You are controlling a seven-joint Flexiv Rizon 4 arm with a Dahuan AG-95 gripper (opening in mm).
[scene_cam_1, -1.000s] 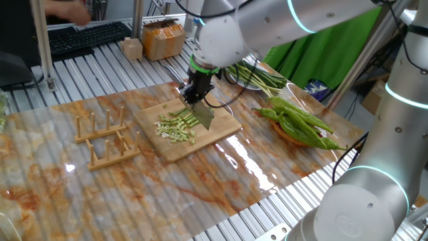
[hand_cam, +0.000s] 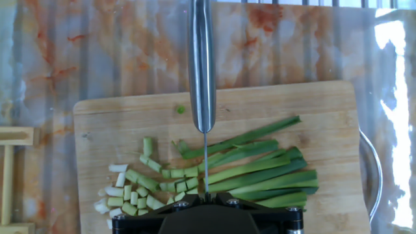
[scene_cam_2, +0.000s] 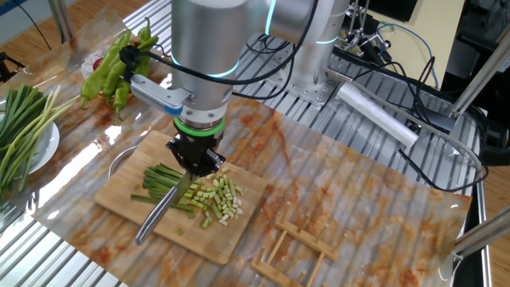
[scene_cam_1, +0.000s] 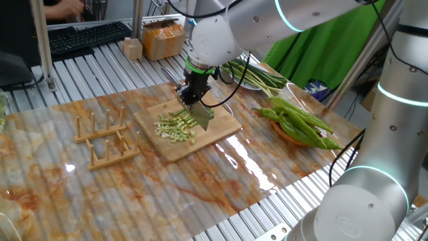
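Observation:
My gripper is shut on a knife with a broad metal blade. In the wrist view the knife handle points away from the fingers, and the thin blade edge runs back between them. Below lies a wooden cutting board. On it are short cut pieces of green onion to one side of the blade and longer uncut stalks to the other. From exterior view 2 the handle slants over the board's near part. Whether the blade touches the board or stalks I cannot tell.
Beside the board stands a wooden peg rack. Green peppers fill a basket on the opposite side, near a plate of long green onions. The marbled tabletop's front left is clear.
The knife and gripper have shifted slightly down and left. The board and its cut pieces look unchanged. A person's hand at the back left has moved.

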